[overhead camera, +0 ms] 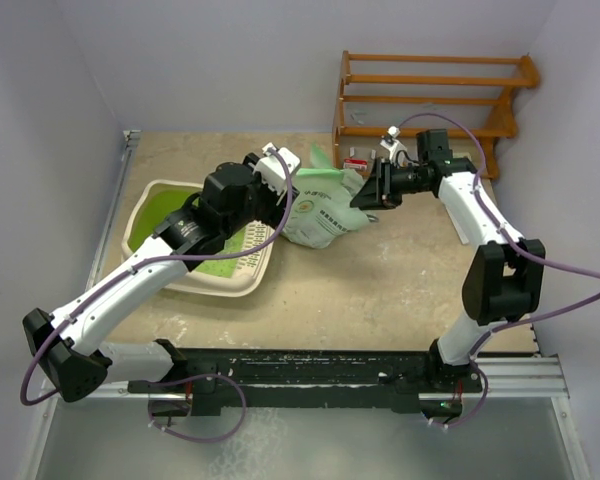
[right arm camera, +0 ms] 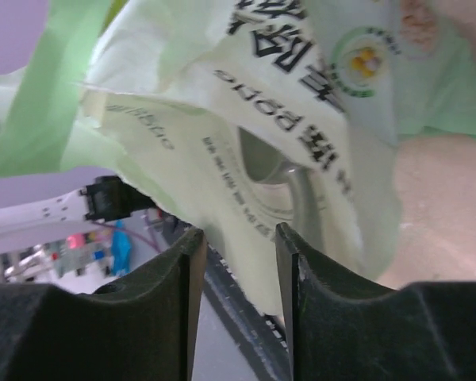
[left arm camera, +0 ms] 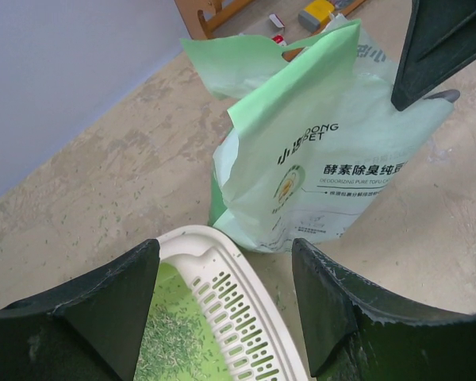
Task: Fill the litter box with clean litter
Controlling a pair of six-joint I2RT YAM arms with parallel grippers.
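Observation:
The litter bag [overhead camera: 320, 205], pale green plastic with printed text, stands beside the litter box [overhead camera: 242, 280], whose green inside and slotted rim [left arm camera: 246, 305] show in the left wrist view. My left gripper [overhead camera: 278, 195] is part open above the box's rim, facing the bag, nothing seen between its fingers. My right gripper [overhead camera: 375, 190] is at the bag's upper right end; in the right wrist view its fingers stand apart at the bag's opening, where a grey scoop [right arm camera: 297, 198] shows inside. Whether plastic lies between those fingers I cannot tell.
An orange wooden rack [overhead camera: 430, 80] stands at the back right with small items below it. A white flat object [overhead camera: 458, 225] lies at the right. The floor in front of the bag is clear.

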